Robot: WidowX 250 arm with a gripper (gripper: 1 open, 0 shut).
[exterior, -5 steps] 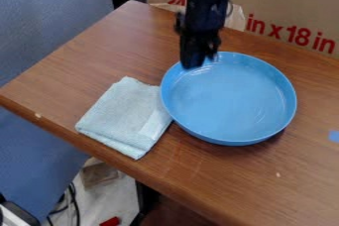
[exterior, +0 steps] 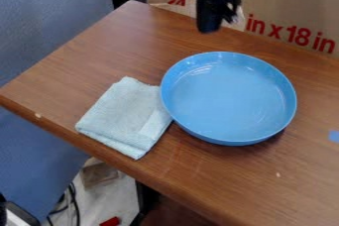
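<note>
A round blue plate (exterior: 228,99) rests on the wooden table (exterior: 93,61), right of centre in the camera view. A folded pale blue cloth (exterior: 123,116) lies beside it on the left. My dark gripper (exterior: 211,22) is raised at the top of the view, above and behind the plate, apart from it. Whether its fingers are open or shut is too unclear to tell.
A cardboard sheet (exterior: 291,2) with red printing stands behind the table. A blue padded surface (exterior: 40,42) is at the left, with cables below. The table's back left is clear.
My gripper has risen from over the plate's back part to the top of the view, moving slightly right. The plate and cloth look unchanged.
</note>
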